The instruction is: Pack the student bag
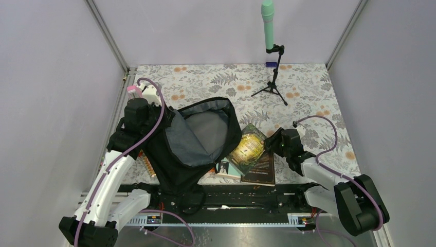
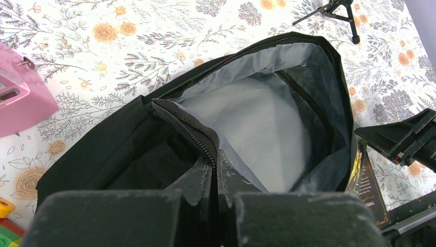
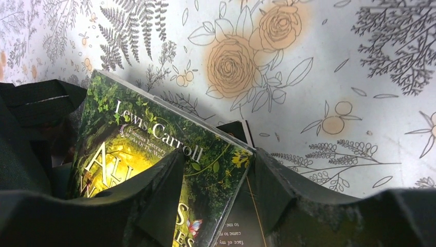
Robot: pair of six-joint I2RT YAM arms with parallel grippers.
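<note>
The black bag (image 1: 208, 134) with grey lining lies open at centre-left. In the left wrist view my left gripper is shut on the zipped edge of the bag (image 2: 185, 128). The Lewis Carroll book (image 3: 133, 134) lies right of the bag, atop a dark book (image 1: 259, 175) and beside a smaller book (image 1: 226, 169). My right gripper is part open over the Carroll book's corner, one finger above the cover, the other at its outer edge.
A pink object (image 2: 20, 87) and coloured toys (image 2: 7, 231) lie left of the bag. A tripod (image 1: 272, 87) stands at the back right. The back of the table is largely clear.
</note>
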